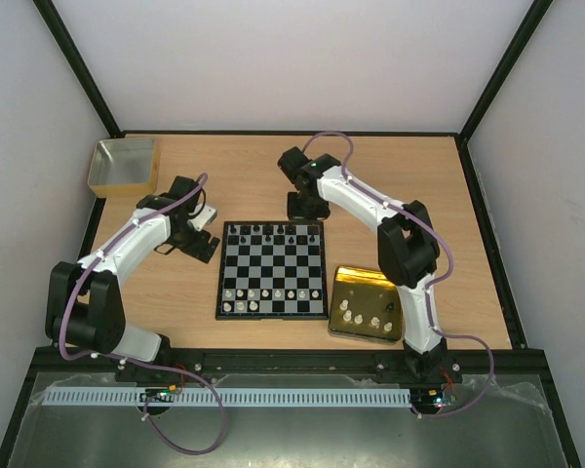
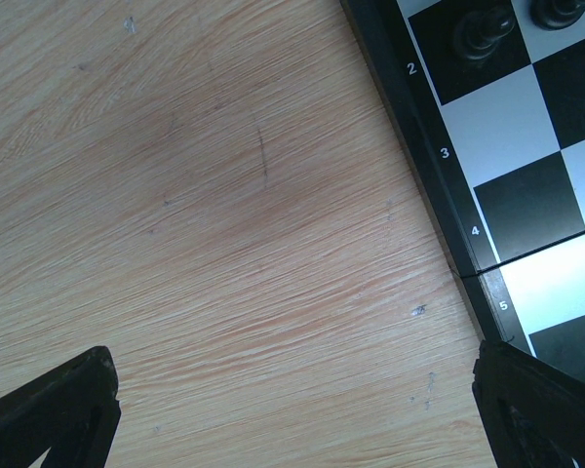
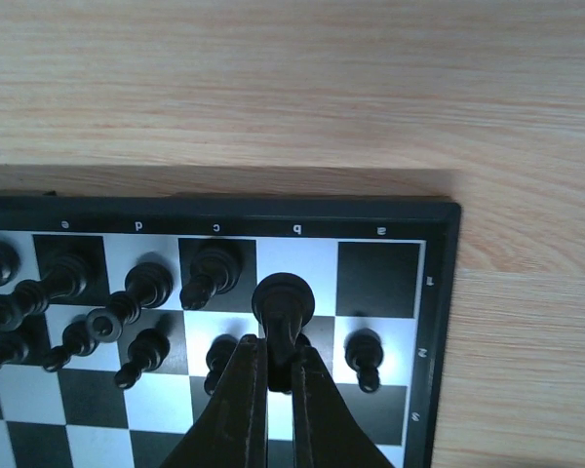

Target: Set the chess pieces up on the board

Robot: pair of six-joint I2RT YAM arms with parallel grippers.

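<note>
My right gripper is shut on a black chess piece, its round base facing down towards the board. In the right wrist view it hangs over the board's b column near the lettered edge; its height above the squares is hard to judge. The chessboard has black pieces along its far side and white pieces along its near side. In the right wrist view the corner square is bare, with a black pawn just below it. Left of the board, my left gripper stands open and empty over bare wood.
A gold tray at the board's right holds several white pieces and a black one. Another, empty-looking tray sits at the far left. Bare table lies behind and right of the board.
</note>
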